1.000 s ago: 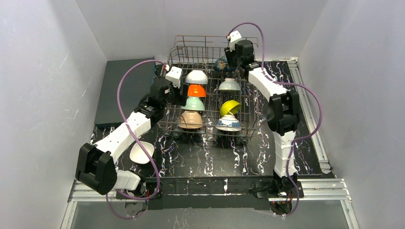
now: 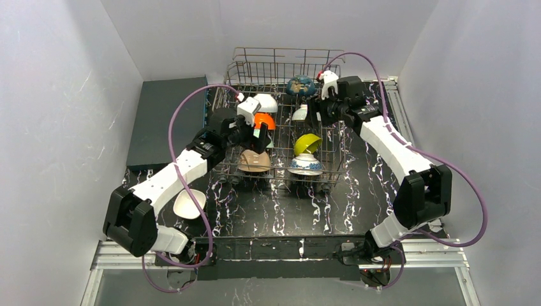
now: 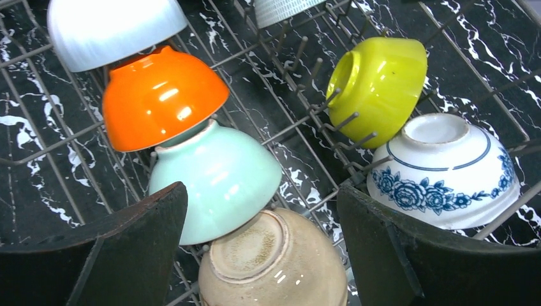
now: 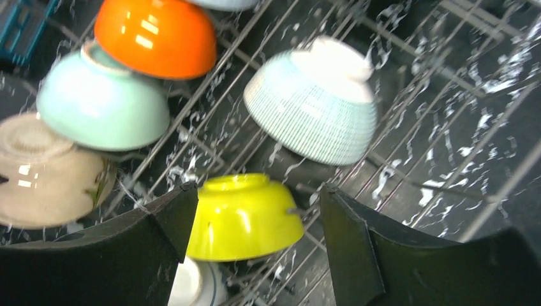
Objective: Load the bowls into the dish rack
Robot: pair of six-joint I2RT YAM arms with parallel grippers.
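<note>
The wire dish rack (image 2: 274, 51) holds bowls: white (image 2: 265, 100), orange (image 3: 163, 95), mint (image 3: 214, 178), tan (image 3: 271, 268), dark blue (image 2: 300, 83), pale ribbed (image 4: 309, 105), lime (image 3: 376, 86) and blue-flowered white (image 3: 440, 182). The lime one is tipped on its side. My left gripper hovers open over the mint and tan bowls, empty. My right gripper is above the rack's right part, fingers apart around the view of the lime bowl, above it; nothing visibly held. A square white bowl (image 2: 189, 204) lies on the counter at front left.
A dark board (image 2: 163, 115) lies left of the rack. Black marble counter (image 2: 268, 213) is clear in front of the rack. Grey walls close in the back and both sides.
My left gripper has shifted slightly right and forward.
</note>
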